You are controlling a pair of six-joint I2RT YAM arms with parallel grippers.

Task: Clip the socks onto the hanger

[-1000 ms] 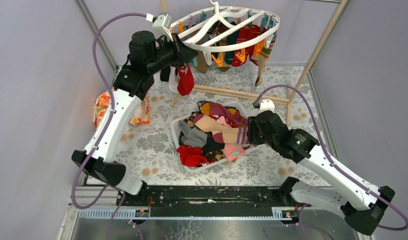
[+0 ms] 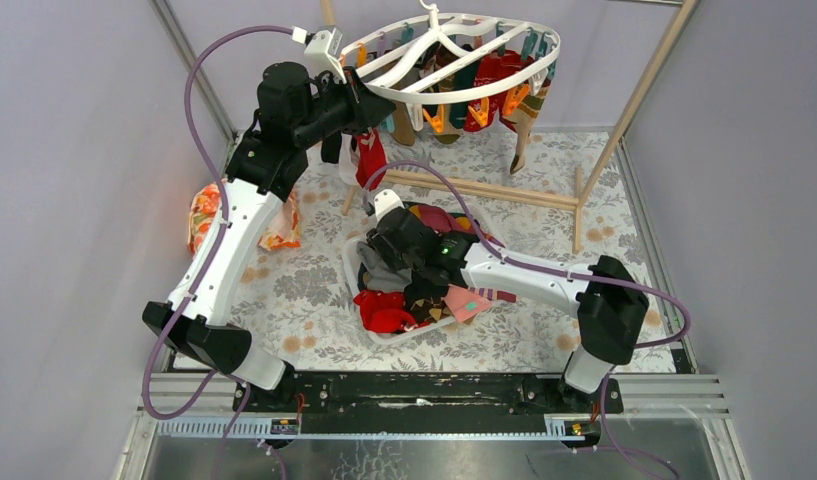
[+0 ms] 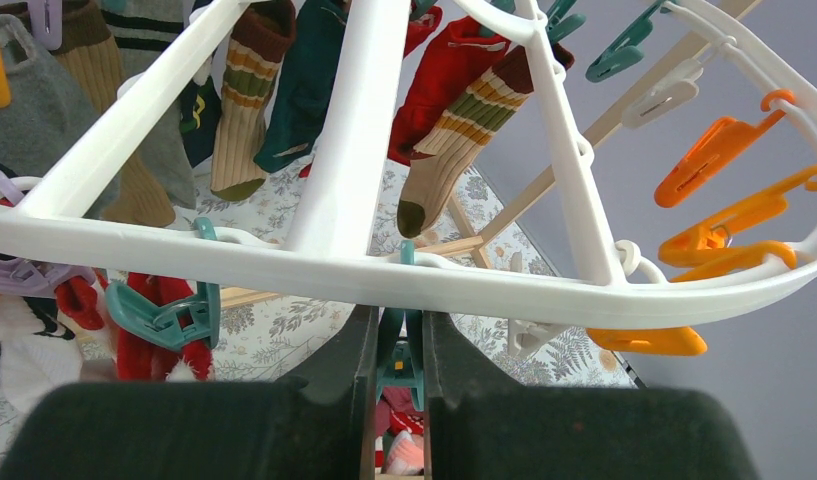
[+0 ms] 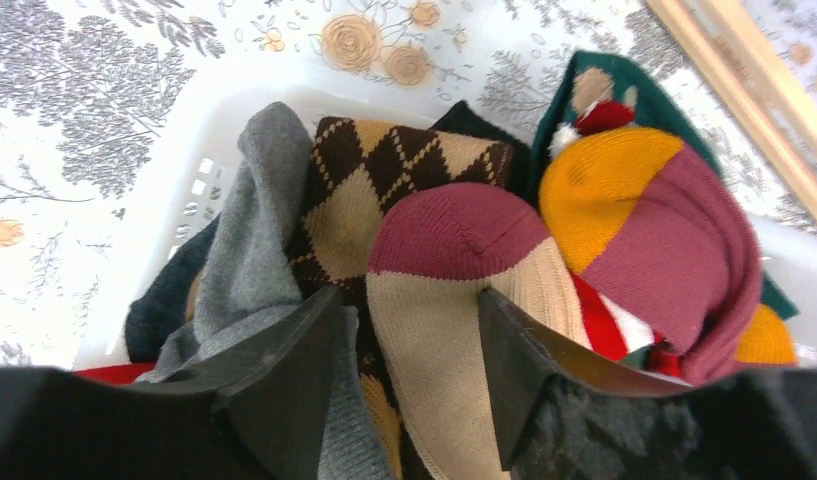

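Note:
The white round hanger (image 2: 484, 92) holds clips and hanging socks. My left gripper is shut on a teal clip (image 3: 398, 372) below the hanger's front rim. My right gripper is part open, low over the sock pile in the white basket (image 4: 194, 165), its fingers either side of a beige sock with a maroon toe (image 4: 454, 240). Grey (image 4: 254, 220), argyle and maroon-mustard socks lie around it.
Wooden stand poles (image 2: 474, 190) lie behind the basket. An orange patterned bag (image 2: 204, 215) sits at the left. The patterned floor right of the basket is clear.
My right arm has swung left from the basket's right side to over the middle of the sock pile. The left arm has stayed at the hanger.

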